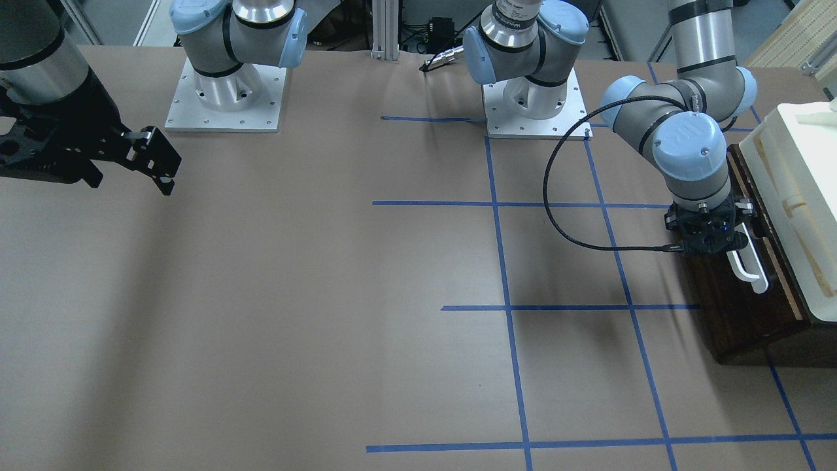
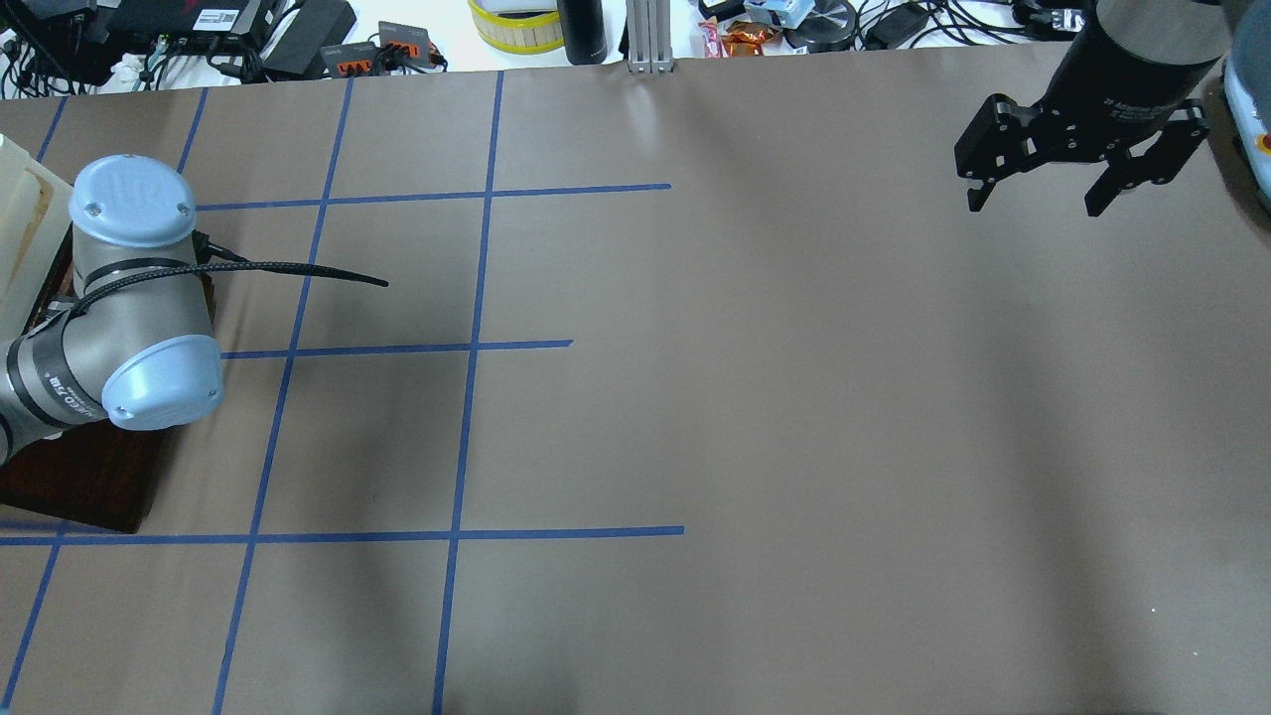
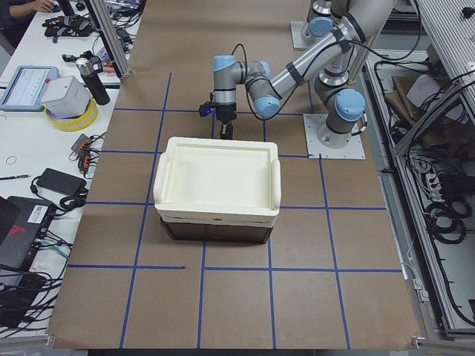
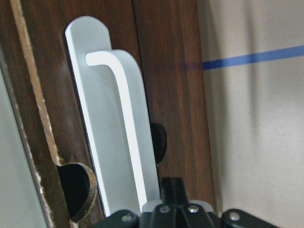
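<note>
My black gripper (image 1: 706,231) is at the dark wooden drawer box (image 1: 737,330), beside its white handle (image 1: 749,275). In the wrist view the handle (image 4: 128,128) fills the middle on the brown front, with the black gripper parts at the bottom edge; whether the fingers are open or shut on it cannot be seen. The drawer front sits flush with the box. A cream plastic tray (image 3: 217,178) rests on top of the box. In the top view the gripper is mostly hidden under the arm.
Other arms stand around the table, one with a black gripper (image 1: 133,157) at upper left of the front view. The taped table top (image 1: 353,298) left of the box is clear.
</note>
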